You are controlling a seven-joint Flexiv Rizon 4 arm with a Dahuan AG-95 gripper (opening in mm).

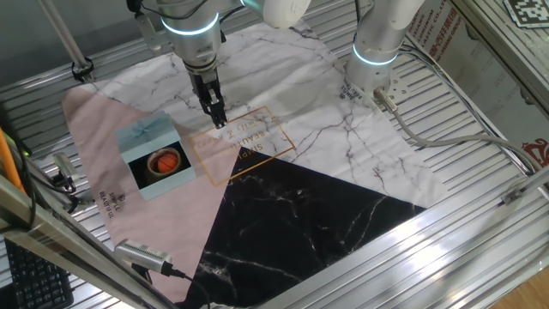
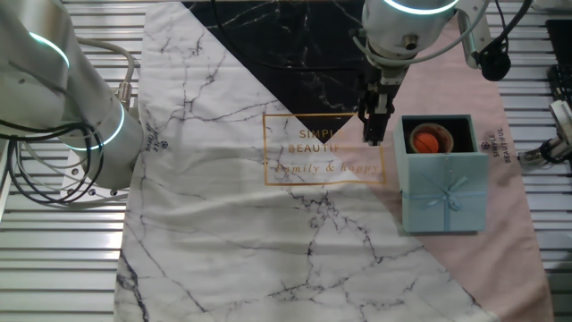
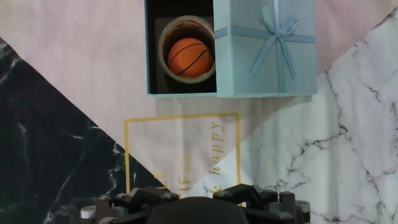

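Observation:
A light blue gift box (image 1: 168, 185) stands on the pink part of the cloth, its dark inside partly exposed. Inside it is a round cup (image 3: 165, 46) holding a small orange basketball (image 3: 189, 57). The blue lid (image 3: 264, 56), with a ribbon bow, sits to one side and covers part of the box in the wrist view; how it is supported is unclear. Above the cloth, beside the box, hangs my gripper (image 1: 214, 125), pointing down. Its fingertips (image 3: 166, 195) show apart at the bottom of the wrist view, with only cloth visible between them.
The marble-print cloth (image 2: 223, 233) is clear around the box, including its black section (image 1: 283, 232). My own arm's base (image 1: 373, 64) rises at the cloth's edge. A silver camera-like device (image 1: 144, 256) with a cable is near the front left corner.

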